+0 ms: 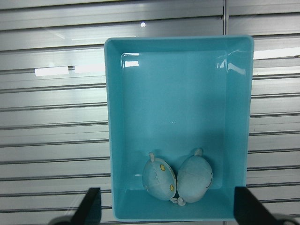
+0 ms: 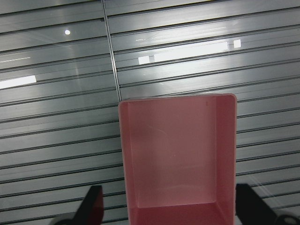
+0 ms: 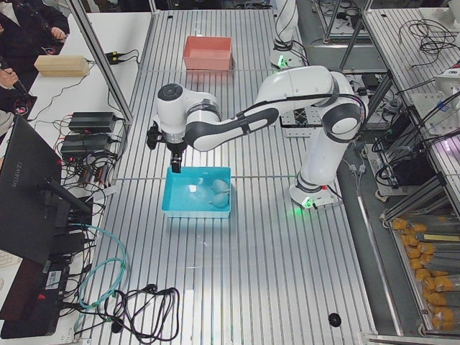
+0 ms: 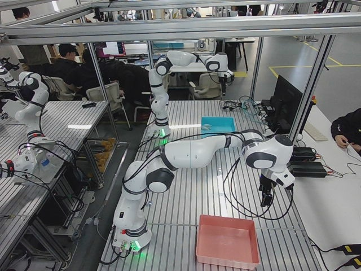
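A blue tray (image 1: 173,93) holds two pale blue plush toys, the spotted one (image 1: 157,178) and a plainer one (image 1: 193,180), side by side at one end. My left gripper (image 3: 164,151) hangs above this tray; in the left wrist view its fingers stand wide apart at the lower edge, open and empty. My right gripper (image 4: 267,192) is above and behind an empty pink tray (image 2: 173,150); the right wrist view shows it open too, with nothing between its fingers.
Cables (image 3: 151,309) lie at the near left of the slatted table. A monitor (image 3: 32,201) and electronics line the left side. The middle of the table between the trays is clear.
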